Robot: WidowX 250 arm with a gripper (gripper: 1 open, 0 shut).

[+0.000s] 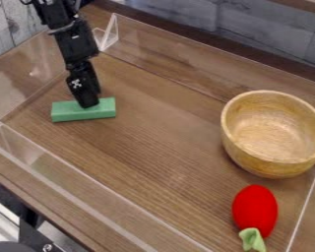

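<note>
My black gripper (84, 98) reaches down from the top left, its tip at the middle of a light green rectangular block (64, 112) on the wooden table at the left. The gripper covers part of the block's upper edge. Whether its fingers are open or shut on the block cannot be made out at this size.
A tan bowl (272, 118) sits at the right. A red object with a pale green tip (255, 212) lies at the bottom right. The middle of the wooden table (160, 167) is clear. Tiled walls border the top and left.
</note>
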